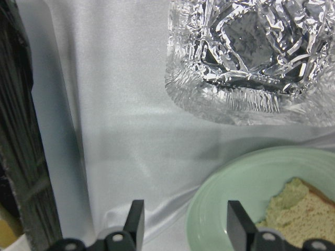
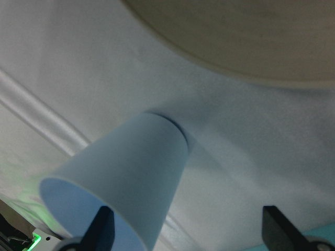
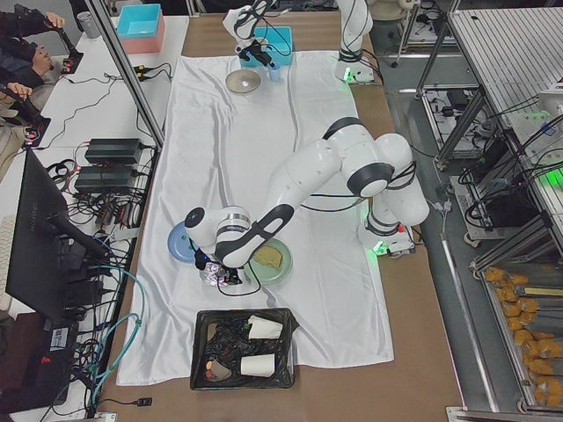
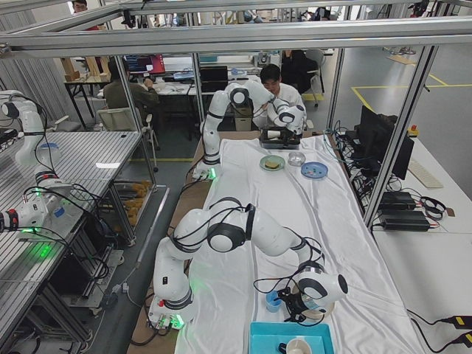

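Observation:
My left gripper hangs open with nothing between its fingers, above the cloth beside a crumpled foil tray (image 1: 246, 47) and a green plate (image 1: 204, 214) holding a piece of bread (image 1: 293, 219). A blue plate (image 3: 179, 240) lies beside them, partly behind the arm. My right gripper is open at the far end of the table, its left finger by the mouth of a pale blue cup (image 2: 136, 157), near a beige round dish (image 2: 251, 36).
A black lined crate (image 3: 198, 347) with white paper cups and other items sits at the near end. A blue bin (image 4: 258, 335) with a mug stands at the other end. Much of the cloth between is clear. A monitor and cables line one side.

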